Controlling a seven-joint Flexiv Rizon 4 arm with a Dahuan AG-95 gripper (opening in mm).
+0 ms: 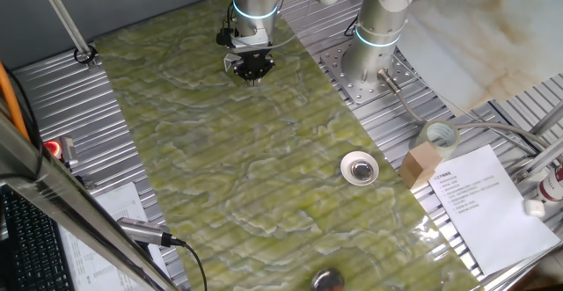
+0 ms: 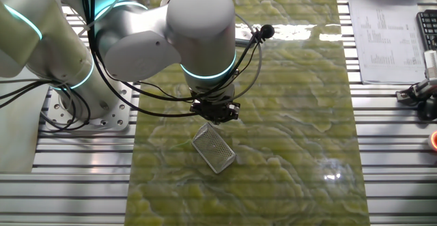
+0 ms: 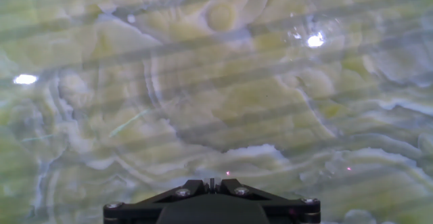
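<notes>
My gripper is shut, with nothing showing between its fingers. In exterior view 1 the gripper (image 1: 253, 78) hangs over the far part of the green marbled mat (image 1: 220, 168). A white round dish (image 1: 351, 179) with a shiny metal piece (image 1: 361, 170) in its middle lies near the mat's right edge. At the bottom of that view sits a round metal object (image 1: 327, 280), partly cut off. Exterior view 2 has a pale rectangular mesh object (image 2: 214, 147) on the mat, close to the gripper (image 2: 217, 120); the arm may hide it in exterior view 1.
Beyond the mat's right edge are a brown block (image 1: 420, 165), a tape roll (image 1: 437, 136) and a printed sheet (image 1: 493, 205). A keyboard (image 1: 31, 238) and a metal pole (image 1: 79, 212) occupy the left. The mat's middle is clear.
</notes>
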